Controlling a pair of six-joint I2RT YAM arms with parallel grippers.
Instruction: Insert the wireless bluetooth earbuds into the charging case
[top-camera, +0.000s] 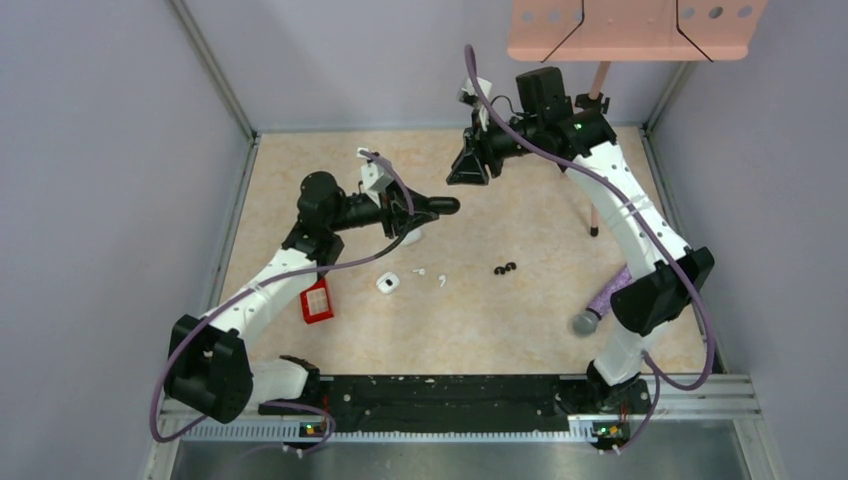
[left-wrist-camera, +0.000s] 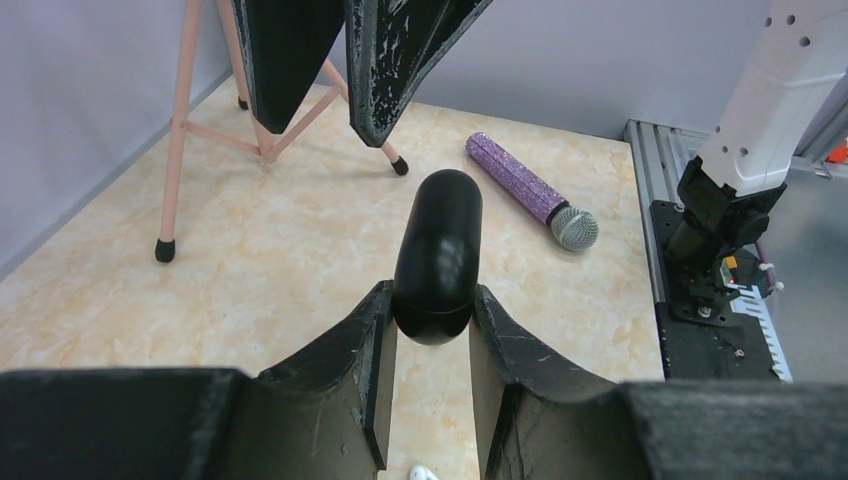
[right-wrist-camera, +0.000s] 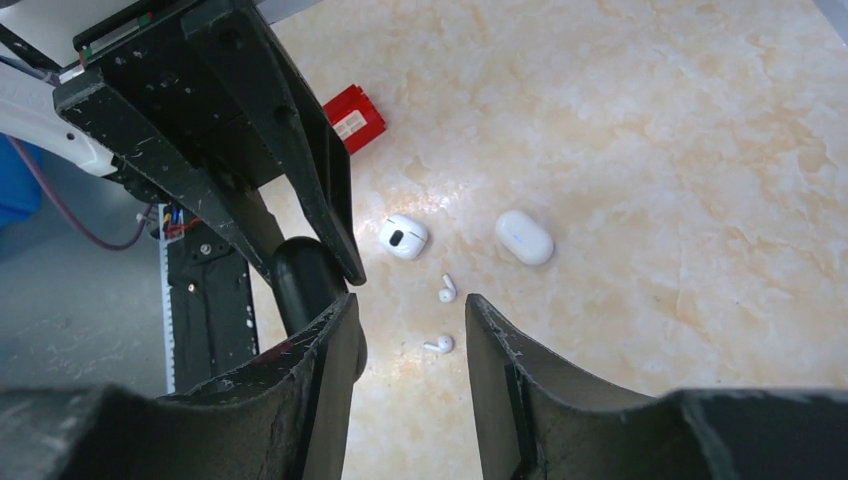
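A black pill-shaped charging case (left-wrist-camera: 438, 240) sticks out from my left gripper, which is shut on one end of it. Its lid looks closed, with a seam showing near the fingertips. My right gripper is open with nothing between its fingers; from above it stands behind and slightly right of the case, apart from it. Two black earbuds (top-camera: 505, 268) lie on the table to the right of the middle. Two white earbuds, one (right-wrist-camera: 447, 289) near the other (right-wrist-camera: 440, 344), rest on the table further left.
A white square case (right-wrist-camera: 403, 236) and a white oval case (right-wrist-camera: 524, 238) stand on the table. A red box (top-camera: 317, 300) lies at the left, a purple microphone (top-camera: 605, 300) at the right. Behind it rises a pink stand (left-wrist-camera: 177, 130). The middle front of the table is clear.
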